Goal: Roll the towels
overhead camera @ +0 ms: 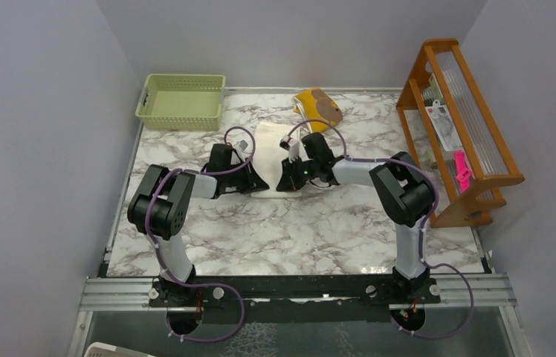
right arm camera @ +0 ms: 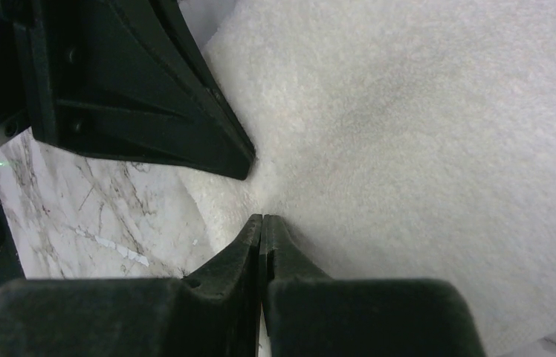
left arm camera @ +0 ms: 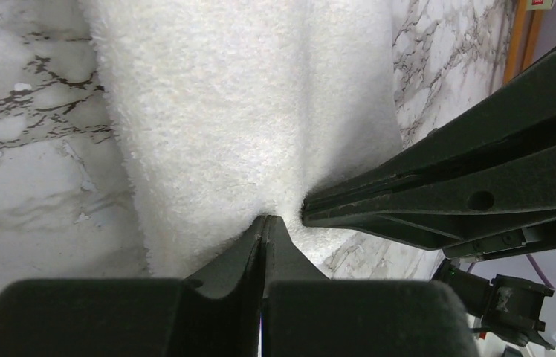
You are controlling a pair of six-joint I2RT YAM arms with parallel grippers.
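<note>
A white towel (overhead camera: 268, 152), folded into a long rectangle, lies flat in the middle of the table. My left gripper (overhead camera: 263, 187) and right gripper (overhead camera: 281, 188) are both at its near end, a short gap apart. In the left wrist view the left fingers are closed together, tips against the towel's pile (left arm camera: 208, 111); the right arm's fingers (left arm camera: 438, 186) come down on the cloth beside them. The right wrist view likewise has the right fingertips together, touching the towel (right arm camera: 409, 149). No fold of cloth is visible between either pair of fingers.
At the back left stands an empty green basket (overhead camera: 183, 101). A folded yellow and brown towel (overhead camera: 319, 109) lies behind my right arm. On the right is a wooden rack (overhead camera: 417, 74) with a pink item (overhead camera: 462, 171). The table's front middle is clear.
</note>
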